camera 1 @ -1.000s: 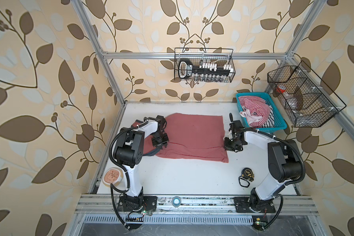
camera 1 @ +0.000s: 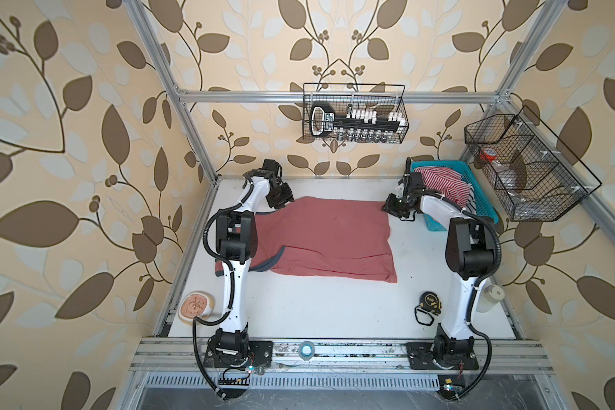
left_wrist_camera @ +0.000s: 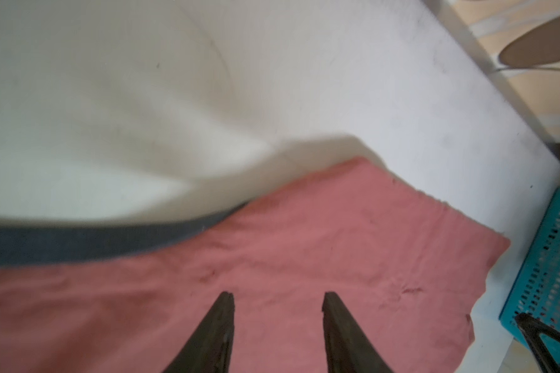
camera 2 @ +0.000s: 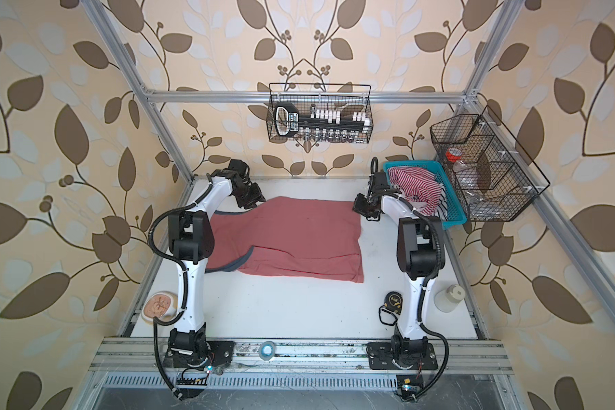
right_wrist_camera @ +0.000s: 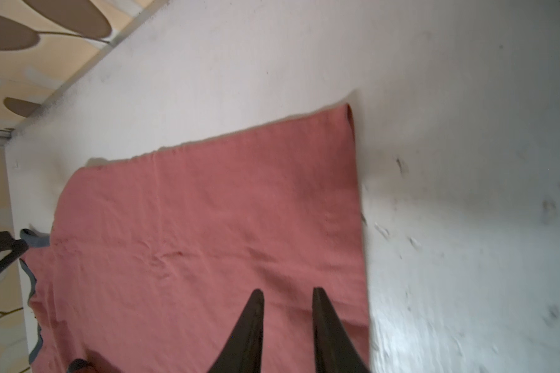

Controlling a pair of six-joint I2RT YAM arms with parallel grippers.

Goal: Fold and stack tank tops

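A dusty red tank top (camera 1: 338,229) with dark grey trim (camera 1: 270,261) lies spread sideways on the table, its hem at the right. Its near long edge is turned over in a strip with some creases. At the far left of the shirt, my left gripper is open above the cloth, nothing between its fingers. My right gripper hovers near the far right corner of the shirt, its fingers part open and empty, with the red fabric below them. The left arm covers part of the strap end in the top left view.
A turquoise basket (camera 1: 486,207) with striped clothes stands at the back right. A black tape measure (camera 1: 429,302) and a white bottle (camera 1: 490,298) lie at the front right, a pinkish container (camera 1: 196,306) at the front left. The middle of the table front (camera 1: 335,311) is clear.
Both grippers have moved from the near edge of the shirt towards its far edge. The shirt's body looks unmoved.
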